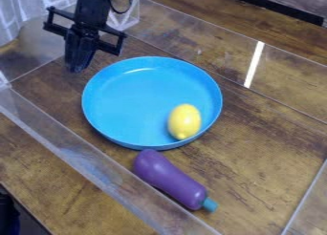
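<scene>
A blue round tray (134, 100) lies flat on the wooden floor, with a yellow egg-shaped toy (185, 122) on its right part. Below it is a purple eggplant-like toy (170, 180) with a teal end. My black gripper (73, 57) is above the floor just off the tray's upper left, shut, with nothing visible between its fingers.
Clear plastic walls (38, 134) run along the left and lower edges of the workspace. Bare wooden floor (262, 115) fills the right side. A white strip (254, 63) lies at the upper right.
</scene>
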